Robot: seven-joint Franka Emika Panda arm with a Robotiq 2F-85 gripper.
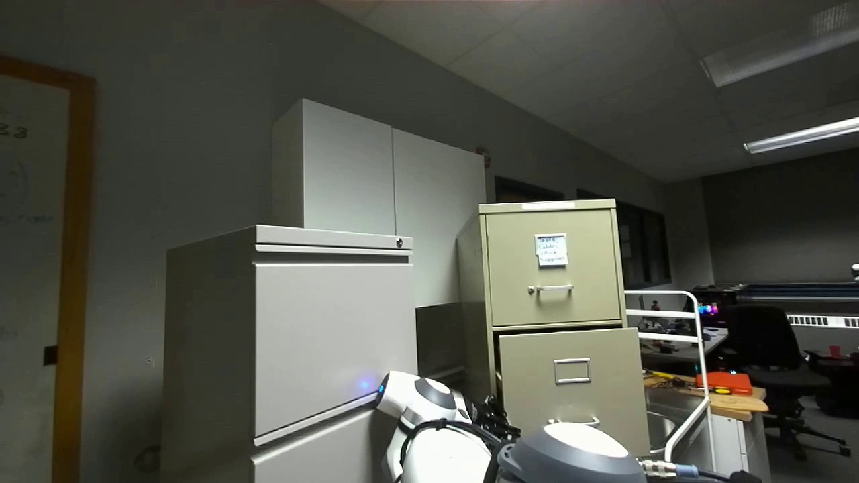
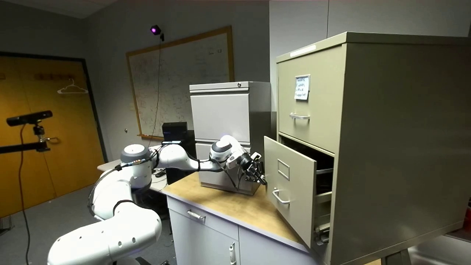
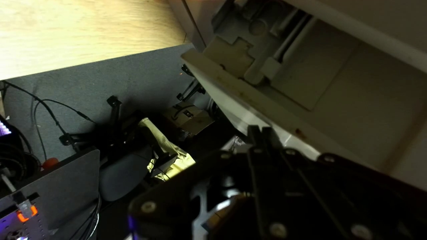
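Observation:
A tan filing cabinet (image 2: 384, 132) has its lower drawer (image 2: 289, 185) pulled partly out, and a metal handle (image 2: 280, 197) sits on that drawer's front. My gripper (image 2: 262, 178) is at the drawer's left edge in exterior view 2, on the side of the grey cabinet. In the wrist view the black fingertips are close together, and the gripper overlaps the pale front panel of the drawer (image 3: 228, 94). I cannot make out what lies between the fingers, or whether they touch the panel. The drawer's interior shows at right.
The grey cabinet (image 2: 220, 117) stands close beside the arm on a wooden countertop (image 2: 216, 198). The tan cabinet's upper drawer (image 2: 309, 97) is closed. A white cart frame (image 1: 698, 346) stands to the right, and floor with cables lies below the counter.

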